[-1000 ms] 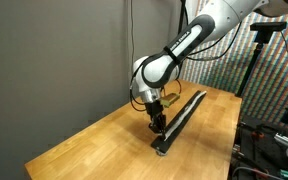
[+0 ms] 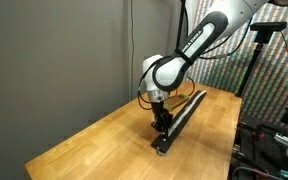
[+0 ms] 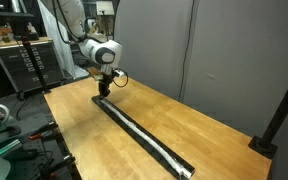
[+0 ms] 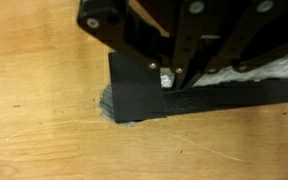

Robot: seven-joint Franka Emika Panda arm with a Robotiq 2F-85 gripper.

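Note:
A long, narrow strip with black edges and a pale grey middle lies on the wooden table. In the wrist view a square black piece covers one end, with grey material showing past its corner. My gripper is low over this strip near one end in exterior view 1. The wrist view puts the fingertips close together beside the black piece, at the strip's edge. The fingers look shut on the strip; the exact contact is hidden beneath the gripper body.
Wide bare table lies left of the strip. A grey partition stands behind it. A small yellowish-green thing sits behind the gripper. In exterior view 2 a dark post rises beyond the table at far right.
My wrist and arm have shifted to the right in exterior view 1, while the fingertips stay near the same end. The strip looks much the same.

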